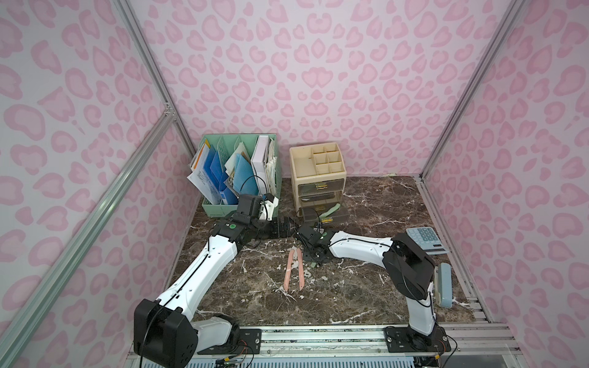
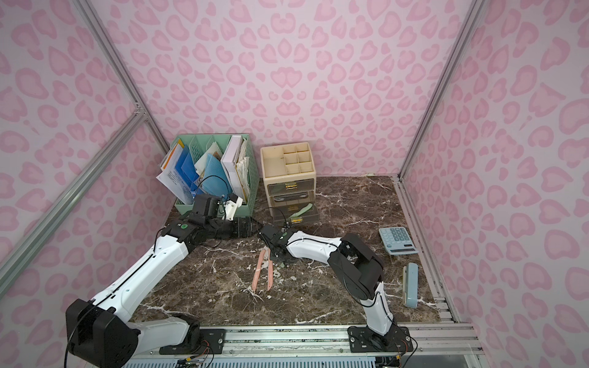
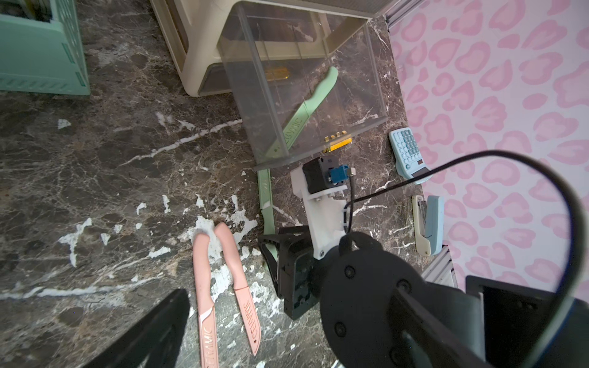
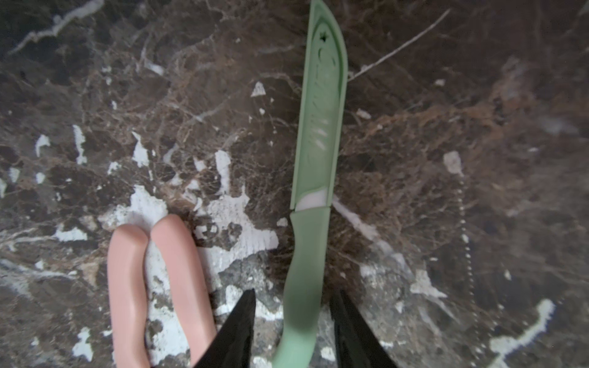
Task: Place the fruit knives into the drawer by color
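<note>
A green sheathed knife (image 4: pixel 319 116) lies on the table, its handle between the open fingertips of my right gripper. A second green knife (image 3: pixel 313 98) lies in the pulled-out clear bottom drawer (image 3: pixel 359 79) of the beige organizer (image 1: pixel 317 165). Two pink knives (image 3: pixel 202 282) lie side by side left of the right gripper. My left gripper (image 1: pixel 282 227) hovers open in front of the organizer, left of the drawer, with no knife in it.
A green file box (image 1: pixel 211 208) with folders stands at the back left. A calculator (image 2: pixel 397 239) and stapler (image 2: pixel 411 285) sit along the right edge. The near left table is clear.
</note>
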